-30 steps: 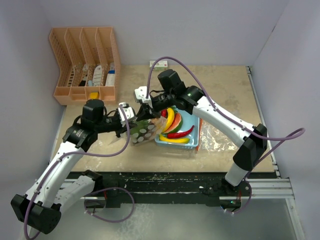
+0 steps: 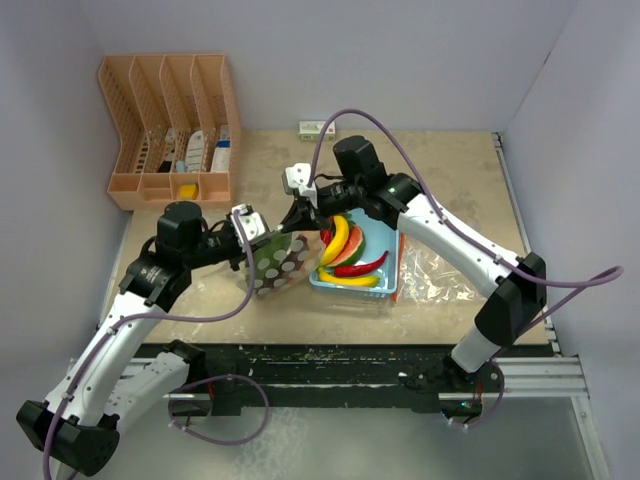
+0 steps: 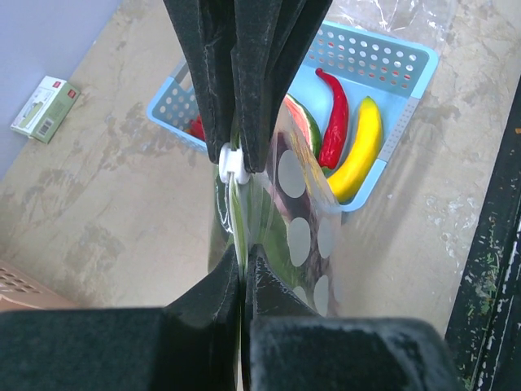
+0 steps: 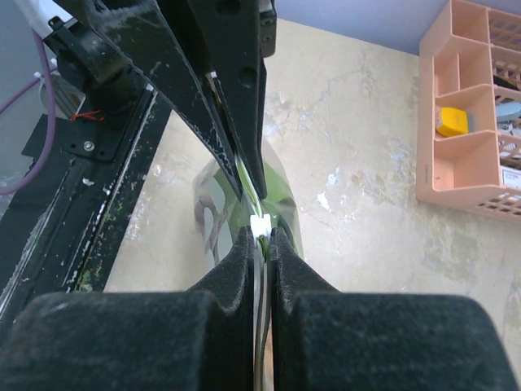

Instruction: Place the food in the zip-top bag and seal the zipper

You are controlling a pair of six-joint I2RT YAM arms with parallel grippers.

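The clear zip-top bag (image 2: 275, 268), printed with green and white dots, hangs upright between my arms with something green inside. My left gripper is shut on the thin zipper edge at one end. On the white zipper slider (image 3: 234, 163) my right gripper is shut, a short way along the zipper from the left fingers. In the right wrist view the slider (image 4: 260, 223) shows between the right fingertips, and the left fingers pinch the strip just beyond. Arms and grippers cover much of the zipper in the top view.
A blue basket (image 2: 385, 283) beside the bag holds a red chili (image 2: 362, 266), bananas (image 2: 347, 280) and a watermelon slice (image 2: 355, 245). The pink divided rack (image 2: 170, 128) stands back left, a small box (image 2: 316, 130) at the back. Empty clear bags (image 2: 435, 275) lie right.
My right gripper has moved right and slightly up in the top view, widening the gap to the left gripper. Earlier, the left arm shifted slightly left; the bag's mouth shifted with the arms.
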